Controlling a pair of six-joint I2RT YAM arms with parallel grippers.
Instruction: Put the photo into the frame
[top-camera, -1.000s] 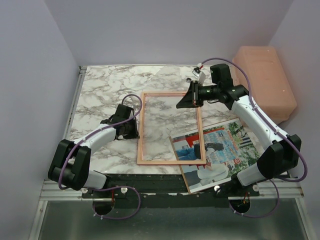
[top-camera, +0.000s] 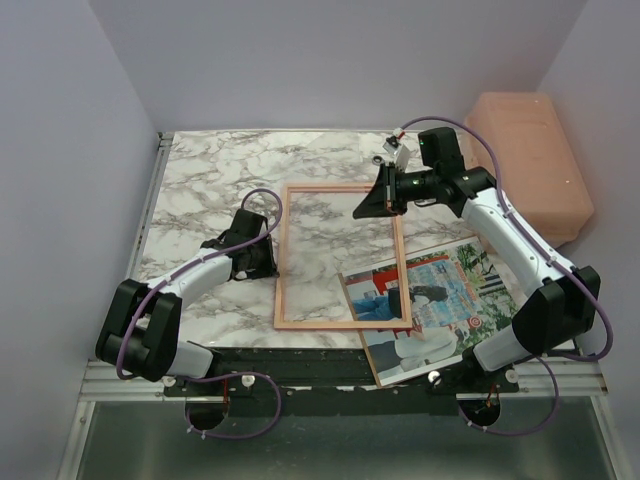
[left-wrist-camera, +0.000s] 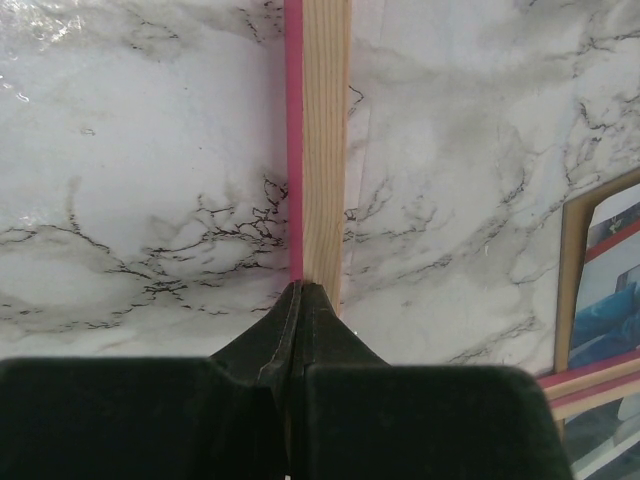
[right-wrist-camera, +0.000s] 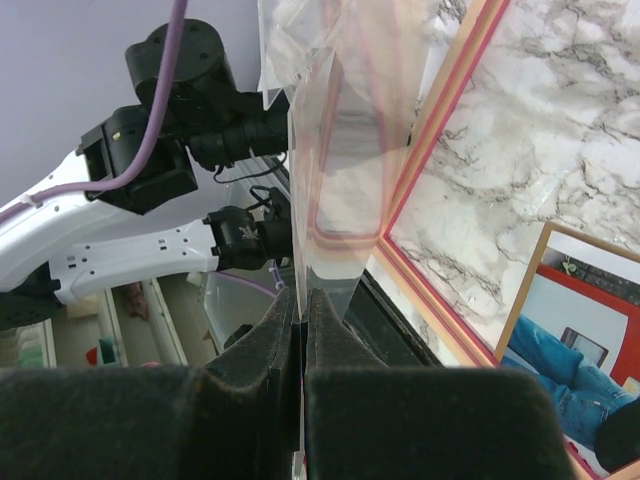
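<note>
The wooden frame (top-camera: 282, 250) with pinkish edges lies flat on the marbled table. The colourful photo (top-camera: 455, 305) lies at its lower right, its left part beneath the frame's corner. In the left wrist view, my left gripper is shut with its tips at the frame's left rail (left-wrist-camera: 325, 130); nothing shows between its fingers. Above the frame's right side, my right gripper (top-camera: 368, 208) is raised. The right wrist view has that gripper shut on a crinkled clear plastic film (right-wrist-camera: 345, 170), which stretches away from the fingertips. The film is hard to see from above.
A large peach-coloured box (top-camera: 530, 165) stands at the right wall. Bare marbled table (top-camera: 215, 165) extends at the back left. The right forearm (top-camera: 520, 240) crosses over the table's right side.
My right gripper shifts only very slightly over the last second. The left arm, the frame and the photo stay in place.
</note>
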